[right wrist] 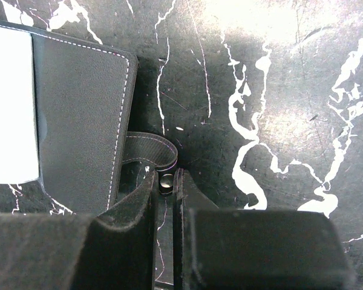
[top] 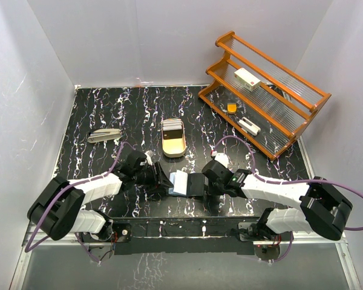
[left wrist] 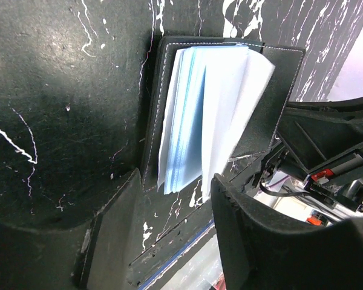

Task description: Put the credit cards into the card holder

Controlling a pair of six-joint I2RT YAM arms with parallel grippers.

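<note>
The black card holder [top: 196, 185] lies opened flat at the front middle of the table, its pale clear sleeves [left wrist: 190, 115] fanned up along the middle. Its snap strap [right wrist: 150, 148] sticks out to the right, and my right gripper is shut on the strap's end. On the holder's other side, my left gripper stands part open just short of the sleeves' near edge, nothing gripped between its fingers. Farther back, the cards [top: 172, 124] sit at the far end of a wooden tray [top: 174, 148].
A wooden rack [top: 272, 90] with a white box [top: 247, 79] and a small yellow item [top: 232, 108] fills the back right. At the back left lies a grey flat object [top: 104, 135]. Bare marble-patterned table surrounds the tray.
</note>
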